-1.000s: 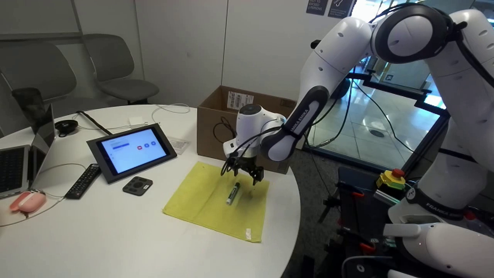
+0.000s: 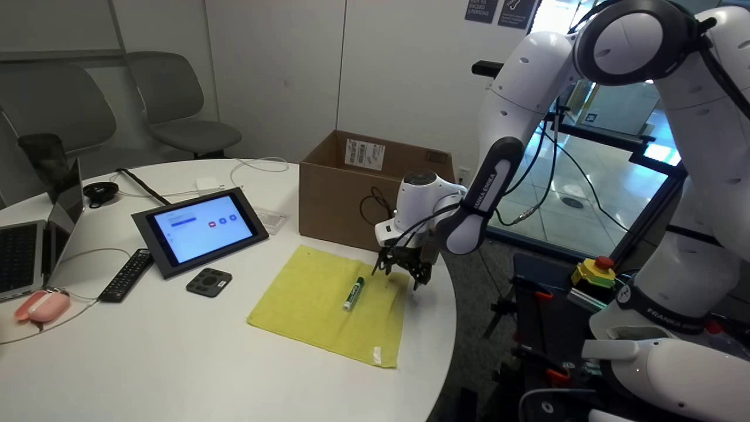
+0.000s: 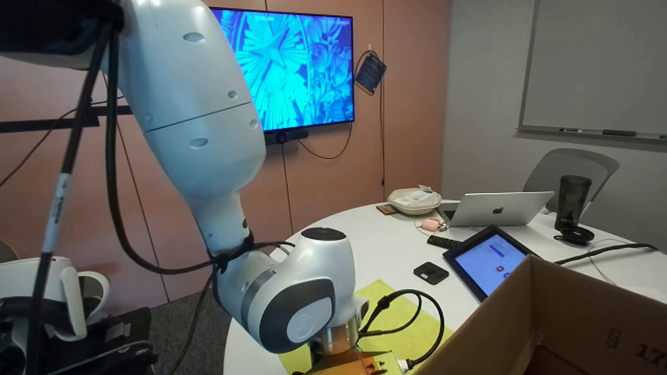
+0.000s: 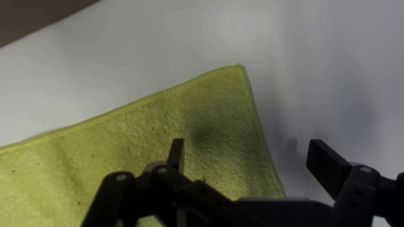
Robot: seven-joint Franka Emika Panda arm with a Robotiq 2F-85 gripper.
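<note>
A yellow cloth (image 2: 309, 302) lies flat on the white table, with a green and white marker (image 2: 353, 294) resting on it. Over the cloth's corner near the box hangs my gripper (image 2: 405, 275). In the wrist view the gripper is open, nothing between its fingers. Its left finger (image 4: 176, 155) is above the cloth (image 4: 212, 113), and its right finger (image 4: 327, 166) is over bare table past the cloth's side edge. The corner points away between them. The marker is out of the wrist view. In exterior view 2 the fingers are hidden.
An open cardboard box (image 2: 351, 200) stands close behind the gripper. Left of the cloth are a tablet (image 2: 204, 225), a black remote (image 2: 126, 274), a small black device (image 2: 208, 281) and a laptop (image 2: 21, 257). The table's front is clear.
My gripper has moved to the right and somewhat lower, from above the cloth near the marker to its corner. Cloth and marker look unmoved.
</note>
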